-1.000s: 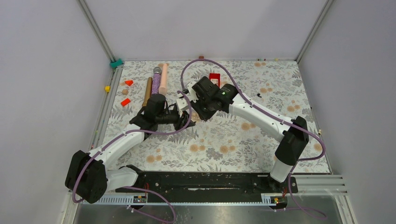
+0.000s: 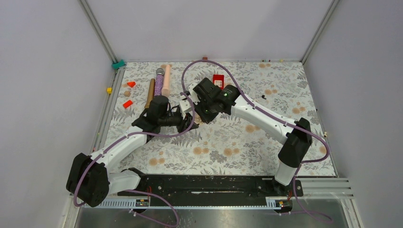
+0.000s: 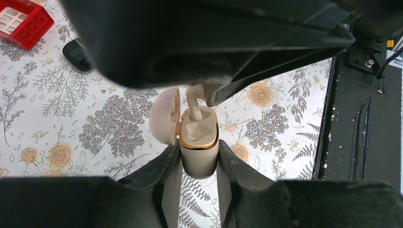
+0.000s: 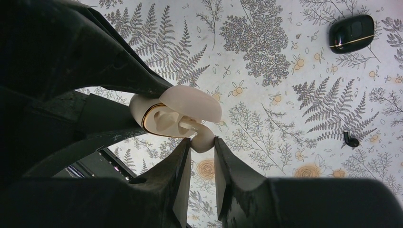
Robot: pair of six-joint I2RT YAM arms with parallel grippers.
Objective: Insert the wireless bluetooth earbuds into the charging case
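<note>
My left gripper is shut on the white charging case [image 3: 198, 161], whose lid [image 3: 161, 116] stands open and whose rim has a gold band. My right gripper is shut on a white earbud [image 4: 203, 139], its stem reaching down into one well of the case; how deep it sits cannot be told. The other well looks empty. In the top view the two grippers meet at the middle of the table, hiding the case.
A black case [image 4: 351, 33] and a black earbud [image 4: 350, 141] lie on the patterned table. A red box [image 3: 26, 23] is behind. Rolling pins and small blocks lie at the left [image 2: 128, 103]. The near middle is clear.
The right arm has shifted very slightly over the last second; the left arm looks still.
</note>
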